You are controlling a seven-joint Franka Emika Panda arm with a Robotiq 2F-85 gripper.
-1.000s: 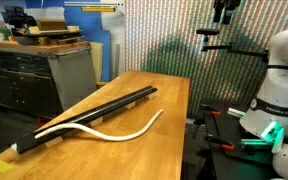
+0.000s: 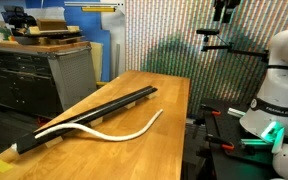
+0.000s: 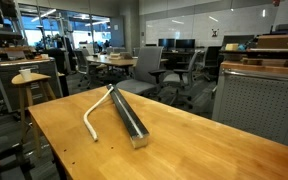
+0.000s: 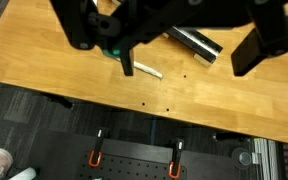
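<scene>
A long black channel (image 2: 89,117) with open, trough-like sides lies across the wooden table (image 2: 134,152). Beside it runs a curved white tube (image 2: 124,136), whose far part bends over the channel's end. In the second exterior view the tube (image 3: 89,120) lies left of the channel (image 3: 127,115). High above the table's right side, well apart from both, hangs my gripper (image 2: 223,13). Its fingers stand wide open in the wrist view, nothing held between the fingers. Far below them show part of the channel (image 4: 196,43) and an end of the tube (image 4: 147,69), partly hidden by the left finger.
The arm's white base (image 2: 273,117) stands on a dark stand beyond the table's edge. A grey cabinet (image 2: 46,78) lines the back. Office chairs (image 3: 149,72) stand behind the table. Much of the tabletop (image 3: 204,145) on the channel's other side is bare.
</scene>
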